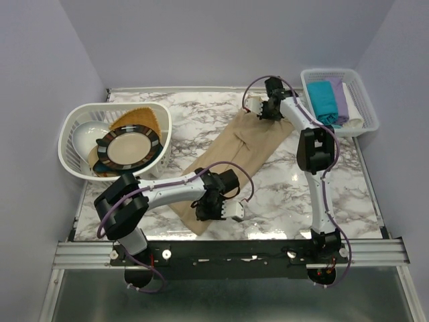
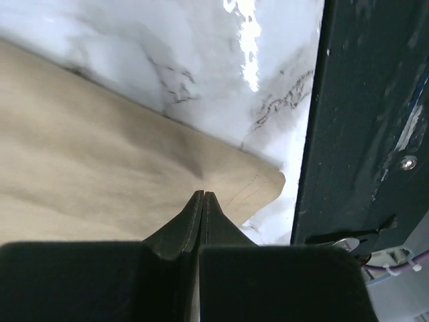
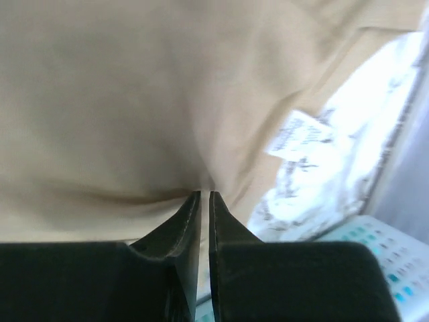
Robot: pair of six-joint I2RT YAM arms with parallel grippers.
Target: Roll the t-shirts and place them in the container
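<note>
A beige t-shirt (image 1: pixel 258 149) lies as a long folded strip, slanting from front left to back right across the marble table. My left gripper (image 1: pixel 202 216) is at its front-left end; in the left wrist view its fingers are shut with their tips over the beige cloth. Any fabric pinched there is hidden. At the back-right end, my right gripper (image 1: pixel 267 115) touches the shirt. The right wrist view has a narrow gap between its fingertips, over a crease in the cloth. Beside them shows a white label (image 3: pixel 298 135).
A white basket (image 1: pixel 166 144) with plates and a bowl stands at the left. At the back right, another white basket (image 1: pixel 369 100) holds folded turquoise, purple and white cloths. Bare marble (image 1: pixel 281 208) lies right of the shirt, up to the dark front edge.
</note>
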